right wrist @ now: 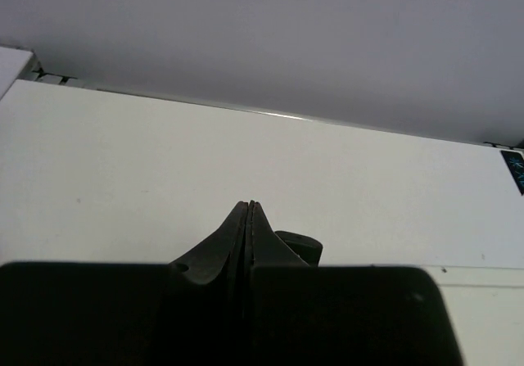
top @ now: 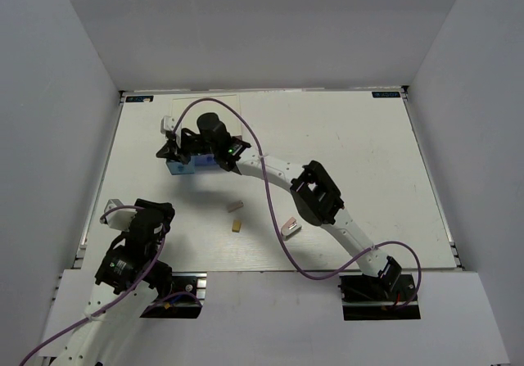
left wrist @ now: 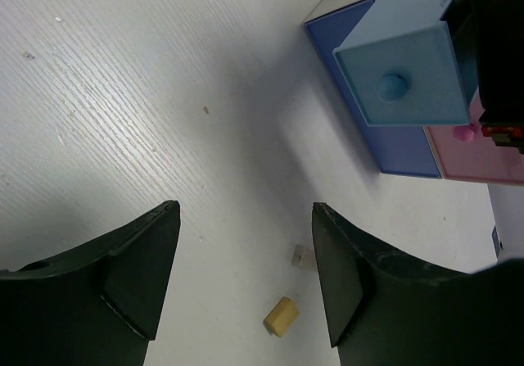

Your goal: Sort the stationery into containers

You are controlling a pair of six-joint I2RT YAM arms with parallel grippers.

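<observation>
My right gripper (top: 169, 151) hangs over the light blue drawer at the back left; in the right wrist view its fingertips are closed together, nothing visible between them. In the left wrist view the light blue drawer stands pulled out of a small chest with dark blue and pink drawers, partly hidden by the right arm. My left gripper stands open at the front left. A beige piece (top: 235, 205), a yellow piece (top: 237, 226) and a white-and-pink piece (top: 291, 228) lie on the table.
The table (top: 368, 178) is clear on the right. The right arm stretches diagonally across the middle. Grey walls surround the table on the back and sides.
</observation>
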